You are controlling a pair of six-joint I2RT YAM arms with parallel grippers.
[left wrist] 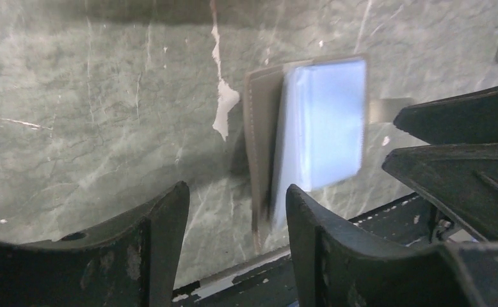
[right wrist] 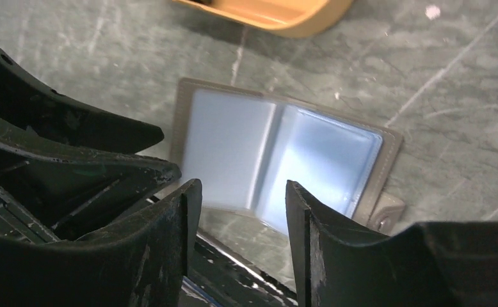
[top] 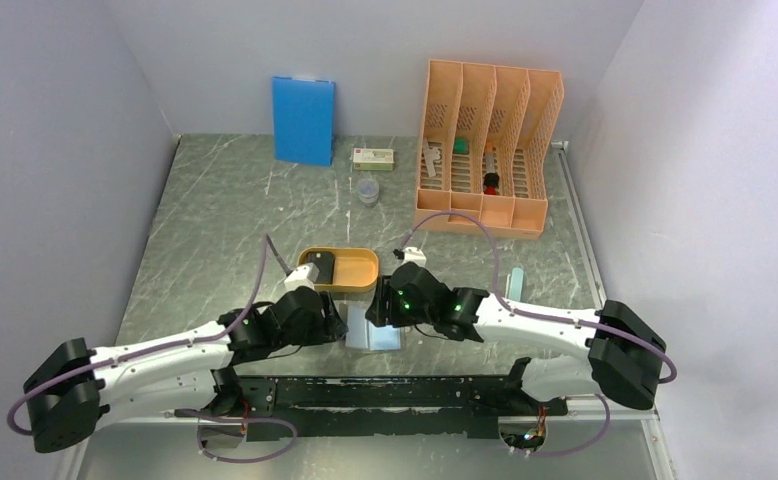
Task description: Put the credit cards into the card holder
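The card holder (top: 384,338) lies opened out on the table, with grey edges and pale blue-white inner faces. In the left wrist view, the near side of the card holder (left wrist: 265,147) looks upright or tilted, between and just beyond the fingers of my open, empty left gripper. My right gripper is part open over the lower middle of the card holder (right wrist: 323,160), with nothing visible between its fingers. A dark flat item (top: 320,267) lies in the yellow tray; I cannot tell whether it is a card. No separate credit card shows clearly.
The yellow tray (top: 365,270) stands just behind the grippers. Farther back are a small box (top: 373,159), a clear round container (top: 367,191) and a large orange rack (top: 480,211). A light blue item (top: 515,284) lies to the right. Left table area is clear.
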